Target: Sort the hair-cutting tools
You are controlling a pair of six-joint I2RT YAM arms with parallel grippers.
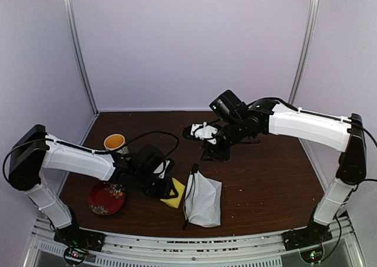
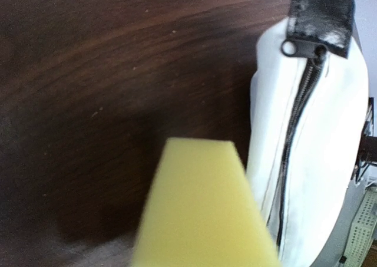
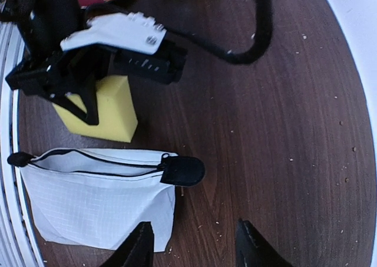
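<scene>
No hair cutting tools show in any view. A white pouch (image 1: 204,201) with a black zip lies on the front middle of the table. In the right wrist view its zip side gapes a little; what is inside the pouch (image 3: 100,202) cannot be seen. Left of it, my left gripper (image 1: 167,191) is shut on a yellow sponge (image 1: 174,197); the sponge (image 2: 203,214) fills the lower middle of the left wrist view and hides the fingers. My right gripper hangs behind and above the pouch, open, with nothing between its fingers.
A red flowered bowl (image 1: 103,201) sits beneath the left arm. Behind that arm stands a cup (image 1: 115,142) with an orange inside. The right half of the brown table (image 1: 271,190) is bare.
</scene>
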